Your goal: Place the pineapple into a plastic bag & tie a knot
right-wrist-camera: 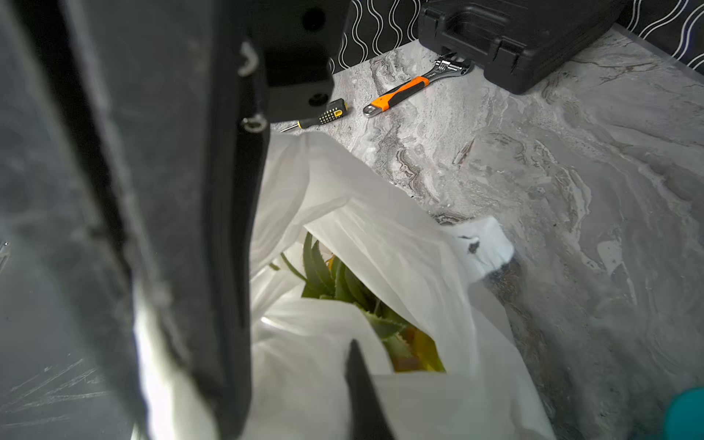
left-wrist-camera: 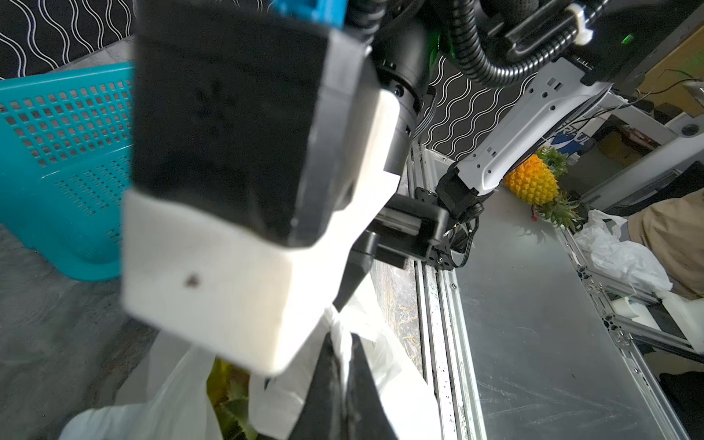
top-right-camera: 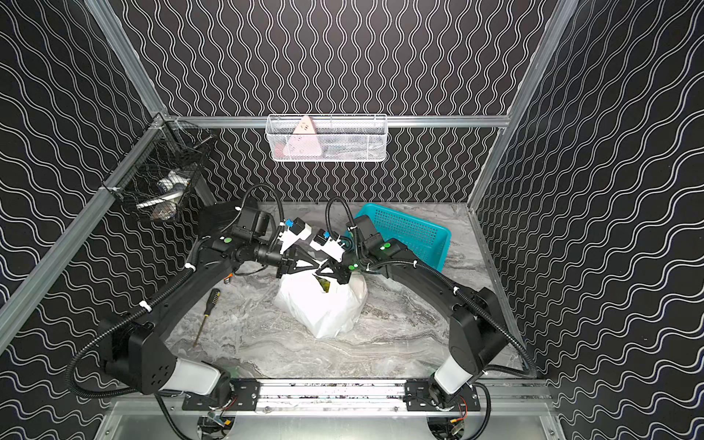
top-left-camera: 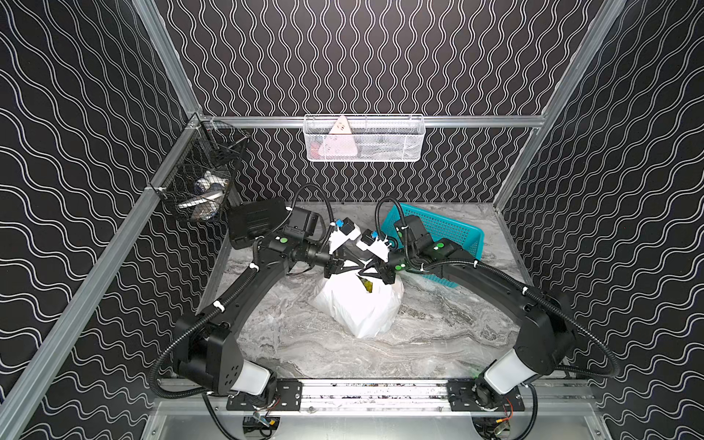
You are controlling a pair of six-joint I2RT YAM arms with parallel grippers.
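Note:
A white plastic bag (top-left-camera: 352, 308) sits mid-table, green leaves and yellow of the pineapple (right-wrist-camera: 330, 278) showing through its opening. Both grippers meet just above it, crowded together. My left gripper (top-left-camera: 352, 267) is shut; in its wrist view thin white plastic shows at the fingertips, whether pinched I cannot tell. My right gripper (top-left-camera: 370, 270) is shut, its fingers at the bottom centre of the right wrist view, with white plastic behind them; any hold is unclear.
A teal basket (top-left-camera: 462, 234) stands behind the right arm. A black case (right-wrist-camera: 513, 36), an adjustable wrench (right-wrist-camera: 403, 95) and a screwdriver (top-right-camera: 211, 304) lie on the left side. The front table is clear except for another pineapple at its far end.

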